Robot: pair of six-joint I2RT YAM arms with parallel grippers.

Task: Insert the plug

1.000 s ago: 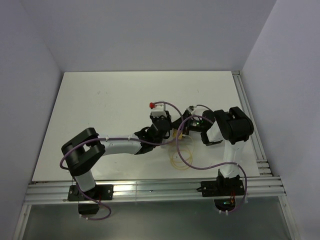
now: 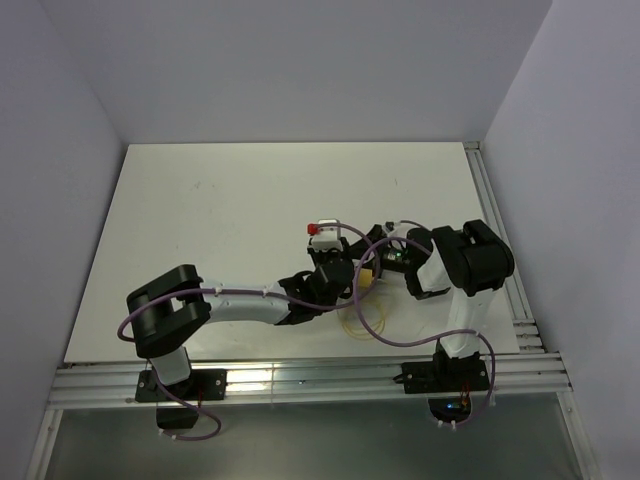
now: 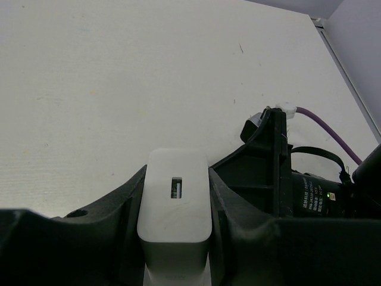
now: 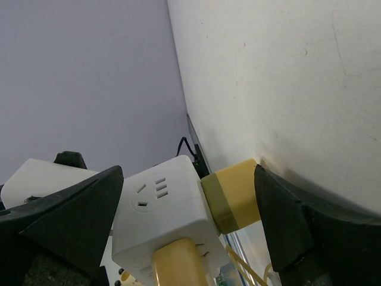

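Observation:
In the left wrist view a white block (image 3: pixel 175 217) with a small slot in its top face is clamped by my left gripper. The right wrist view shows the white socket block (image 4: pixel 159 205) with outlet holes in one face. One yellow plug (image 4: pixel 233 193) lies against its right side; a second yellow piece (image 4: pixel 178 262) sticks out of its lower face. No prongs show, so how deep either sits cannot be told. Around block and plug my right gripper stands open, a black finger (image 4: pixel 303 220) to the right of the plug.
Yellow cable (image 2: pixel 365 328) loops on the white table (image 2: pixel 220 200) below the grippers. Both arms meet closely right of the table's middle, their purple cables (image 2: pixel 420 344) hanging around them. The back and left of the table are clear.
In the top view the left gripper has shifted slightly right and toward the front edge. The right arm has moved a little toward the front too. The yellow plug shows slightly lower.

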